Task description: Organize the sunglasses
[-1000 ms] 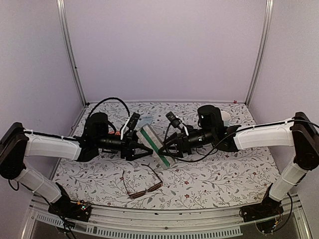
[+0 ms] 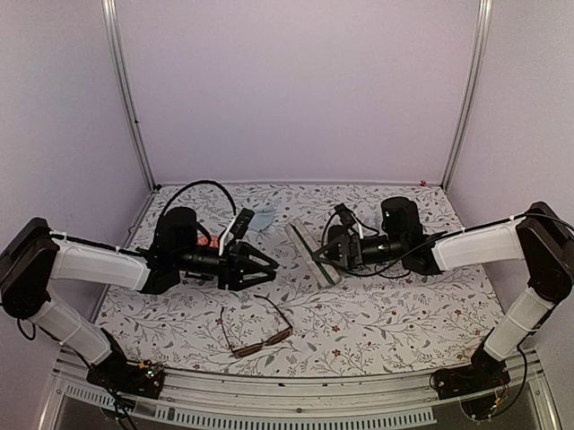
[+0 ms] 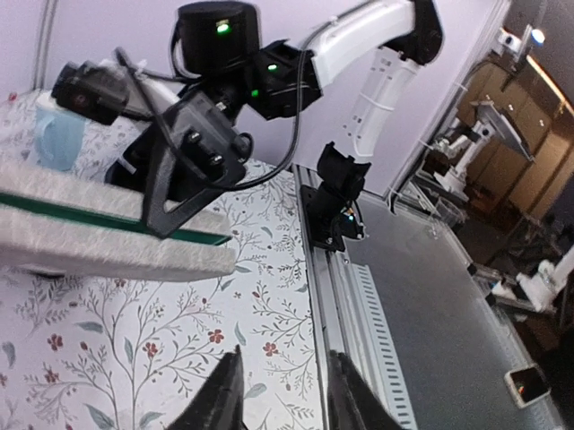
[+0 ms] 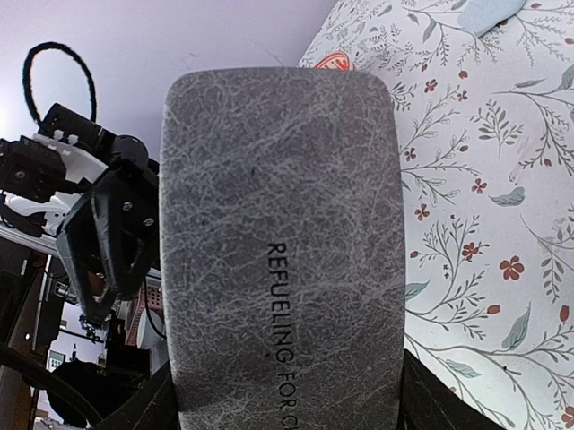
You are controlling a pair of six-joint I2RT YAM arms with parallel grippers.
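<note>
Brown-framed sunglasses lie folded open on the floral mat, below my left gripper. A grey case printed "REFUELING FOR..." is held tilted in the air by my right gripper; in the left wrist view its pale edge with a green stripe shows. My left gripper is part open, with nothing between its fingers, a little left of the case.
A light blue object and a red item lie toward the back of the mat, partly hidden by the arms. The front right of the mat is clear.
My right gripper has carried the case to the right and back, away from my left gripper, which has shifted only slightly. The sunglasses have not moved.
</note>
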